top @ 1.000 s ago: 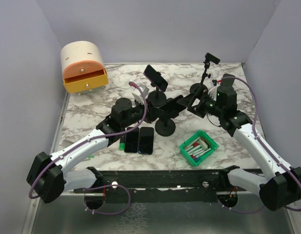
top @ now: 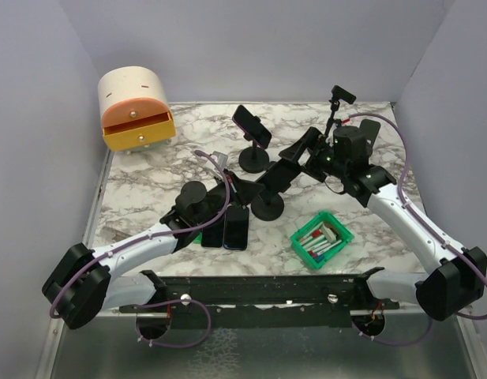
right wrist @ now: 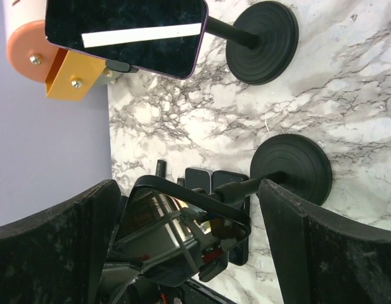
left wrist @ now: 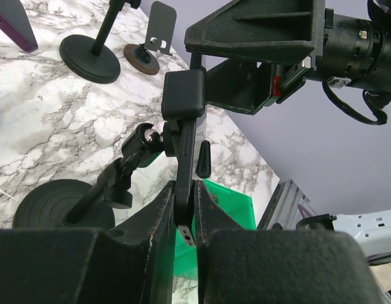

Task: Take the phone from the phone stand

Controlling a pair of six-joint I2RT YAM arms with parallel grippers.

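In the top view, a dark phone lies tilted over the round black base of its stand. My left gripper is shut on its lower left end. The left wrist view has the phone nearly edge-on between the left fingers, with the stand's arm reaching up beside it. Around the upper right end, my right gripper stands open. Seen from the right wrist, the glossy phone screen lies between its spread fingers. Whether the phone touches its holder is unclear.
Behind is another phone on a stand. Two dark phones lie flat near the front, one of them a black phone. A green basket with small items sits front right; a toy drawer box stands back left.
My left gripper has shifted slightly down in the top view and the right one up and to the left. The phone between them now slants more steeply.
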